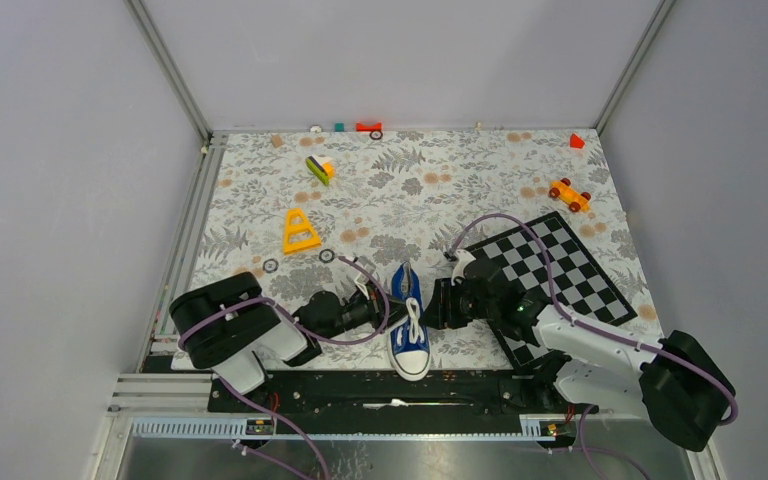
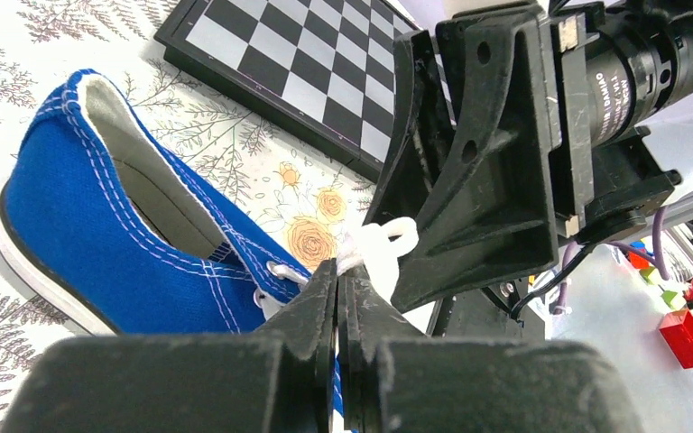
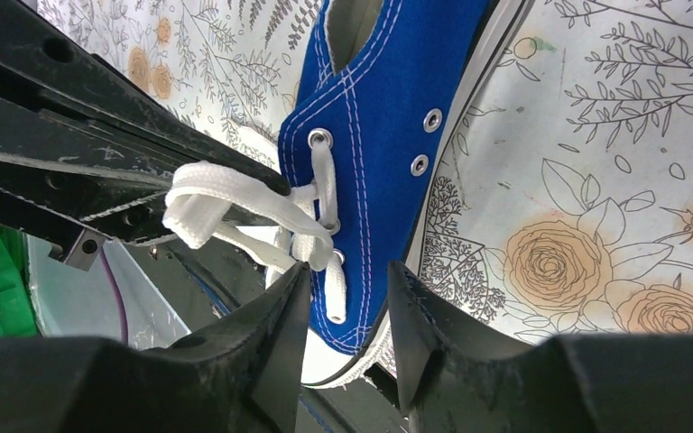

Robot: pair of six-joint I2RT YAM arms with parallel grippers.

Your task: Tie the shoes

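A blue canvas shoe (image 1: 411, 345) with a white toe cap lies near the table's front edge, toe toward the front. My left gripper is shut at the lacing, with white lace (image 2: 381, 248) at its fingertips. In the right wrist view a loop of that lace (image 3: 235, 194) drapes across the left gripper's fingers and runs down to a crossing over the tongue. My right gripper stands part open above the eyelets, its fingers apart and nothing seen between them. From the top, the right gripper (image 1: 432, 315) is at the shoe's right side.
A checkered board (image 1: 560, 270) lies under and behind the right arm. Farther back are a yellow triangular frame (image 1: 300, 232), a toy car (image 1: 569, 195) and small pieces. Flowered table surface is clear behind the shoe.
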